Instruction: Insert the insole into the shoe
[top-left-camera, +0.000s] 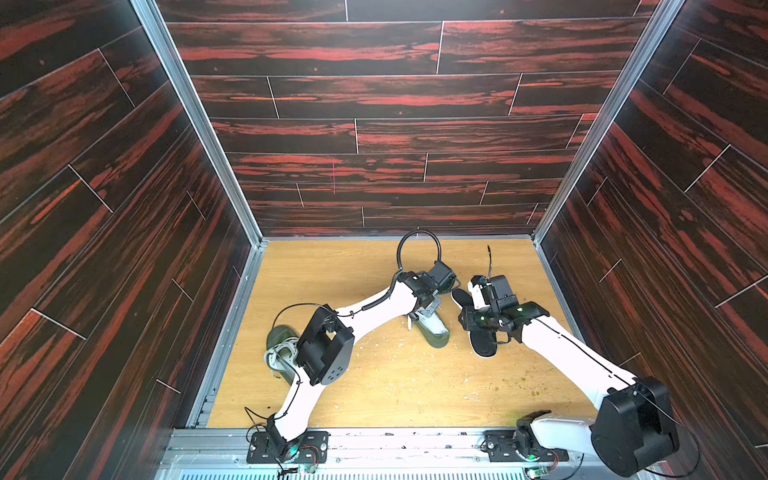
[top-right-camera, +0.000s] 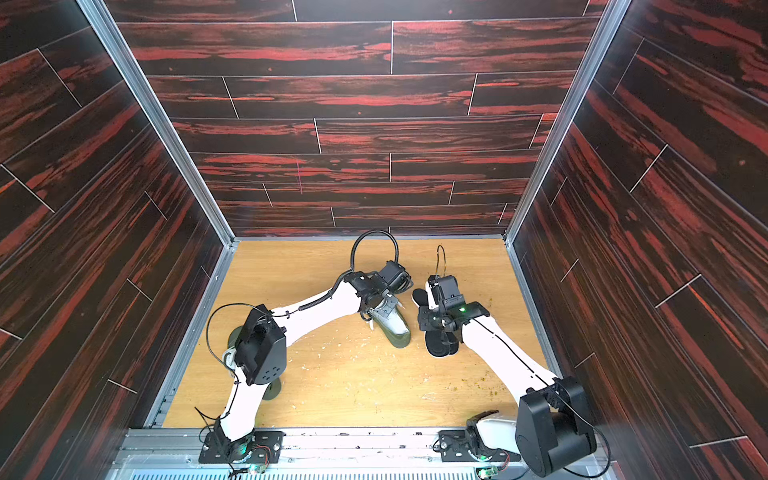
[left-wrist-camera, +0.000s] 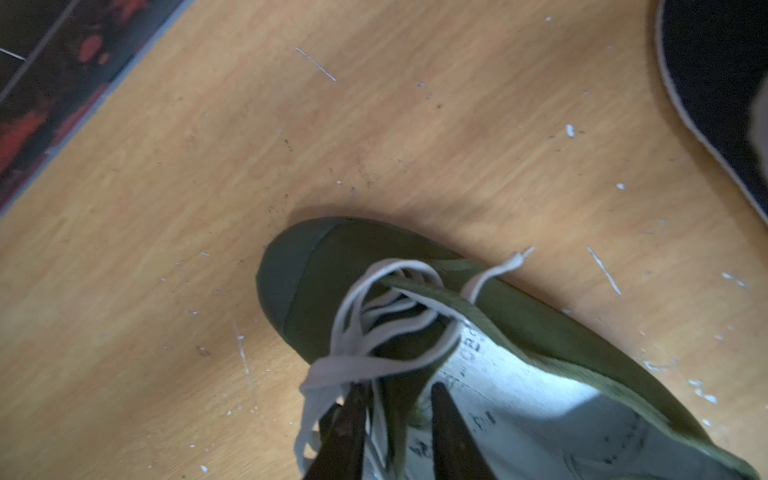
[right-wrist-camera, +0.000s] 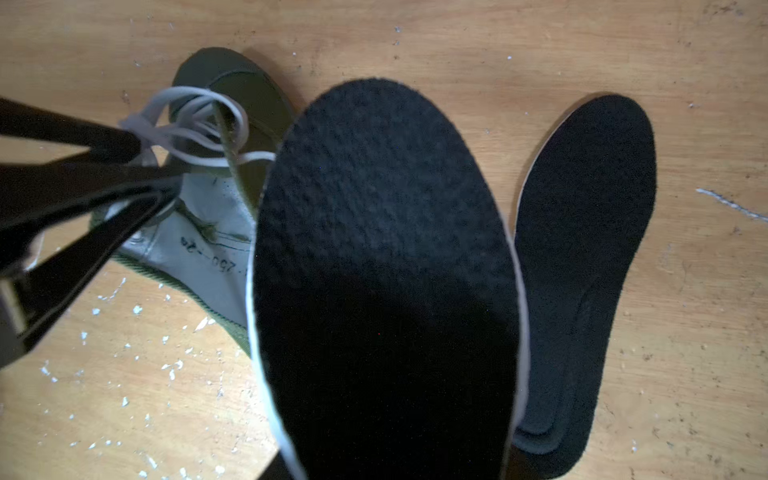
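Observation:
An olive canvas shoe (top-left-camera: 434, 336) with white laces lies mid-table. My left gripper is at its laced opening, fingertips among laces and upper edge; the right wrist view (right-wrist-camera: 156, 160) shows this left gripper part open. A black insole (right-wrist-camera: 384, 240) with white edge fills the middle of the right wrist view, raised in my right gripper (top-left-camera: 472, 320), which is shut on it, its fingers mostly hidden beneath. A second black insole (right-wrist-camera: 584, 200) lies flat on the table to the right.
A second olive shoe (top-left-camera: 280, 344) lies at the left, partly behind my left arm. The wooden table (top-left-camera: 376, 392) is clear at the front middle and back. Walls enclose it on the sides and back.

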